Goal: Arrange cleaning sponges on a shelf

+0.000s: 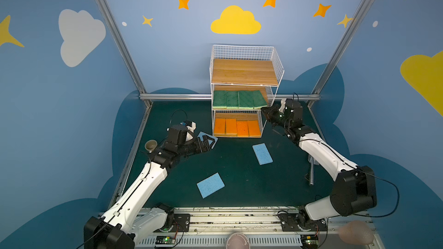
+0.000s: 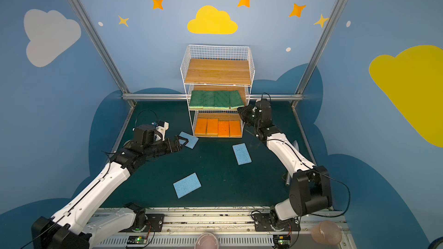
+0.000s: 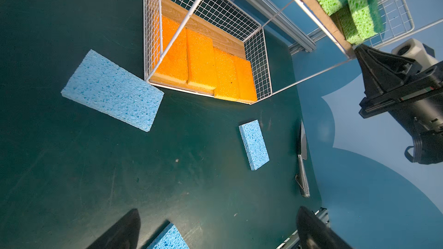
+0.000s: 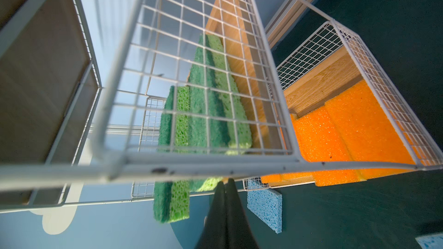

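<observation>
Several green sponges (image 1: 238,98) lie on the middle tier of the white wire shelf (image 1: 244,84); one rests raised on top of its neighbours. Several orange sponges (image 1: 236,127) fill the bottom tier. Blue sponges lie on the floor: one front (image 1: 211,185), one right (image 1: 262,154), and one (image 3: 113,90) left of the shelf. My right gripper is shut with nothing between its fingers, just outside the shelf's right front post, with the green sponges beyond the wire side. Above the floor near the left blue sponge, my left gripper (image 1: 208,143) stands open and empty.
The top tier (image 1: 244,71) is bare wood. At the left edge of the floor stands a beige mug (image 1: 151,145). A knife (image 3: 302,161) lies near the right wall. Between the blue sponges the green floor is clear.
</observation>
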